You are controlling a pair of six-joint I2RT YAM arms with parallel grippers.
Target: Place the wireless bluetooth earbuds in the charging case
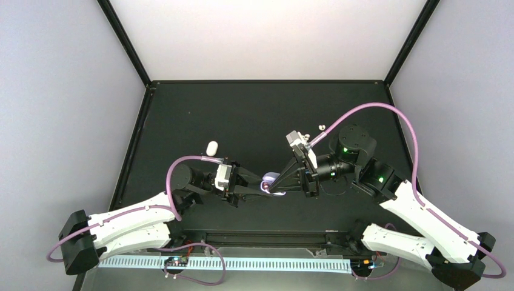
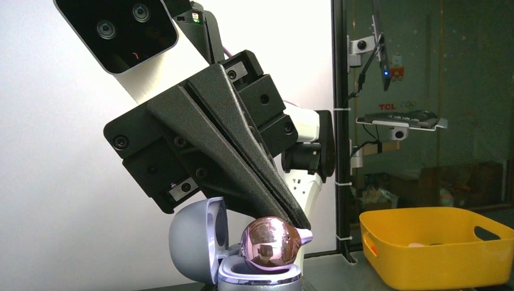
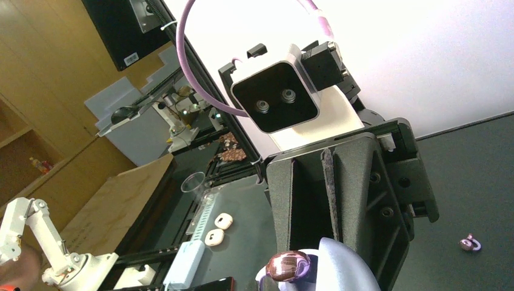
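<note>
The open lilac charging case (image 2: 194,242) is held up mid-table where both grippers meet, in the top view inside my left gripper (image 1: 262,185), which is shut on it. A shiny rose-gold and purple earbud (image 2: 267,239) sits at the case mouth, over or partly in it; how far in, I cannot tell. My right gripper (image 1: 273,187) is shut, its fingertips at the earbud in the left wrist view; whether they grip it is hidden. A second small rose-gold earbud (image 3: 468,244) shows on the dark mat in the right wrist view.
A white oval object (image 1: 212,148) lies left of centre, with small white items (image 1: 322,127) near the right arm. The back and left of the mat (image 1: 236,109) are clear. A yellow basket (image 2: 436,260) appears outside in the left wrist view.
</note>
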